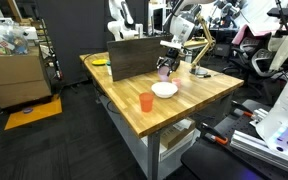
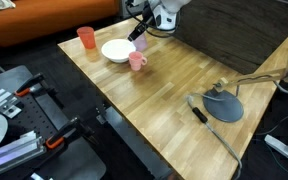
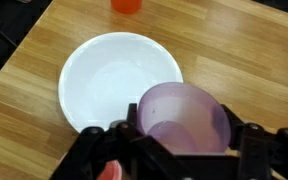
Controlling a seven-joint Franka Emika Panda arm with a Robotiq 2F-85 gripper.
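Note:
A pale purple cup (image 3: 184, 115) sits between the fingers of my gripper, which is shut on it. From above, the cup's wide round mouth faces the wrist camera, overlapping the lower right rim of a white bowl (image 3: 104, 80). In the second exterior view, the purple cup (image 2: 140, 43) is just beside the bowl (image 2: 117, 50), on its far right side. Whether the cup's base touches the table cannot be told. A pink mug (image 2: 137, 61) stands close by. An orange-red cup (image 2: 86, 38) is on the bowl's other side.
A dark panel (image 1: 134, 57) borders the back of the wooden table (image 2: 164, 90). A lamp-like stand with a round grey base (image 2: 222, 106) and a cable occupy the table's other end. Bare wood lies between them and the pink mug.

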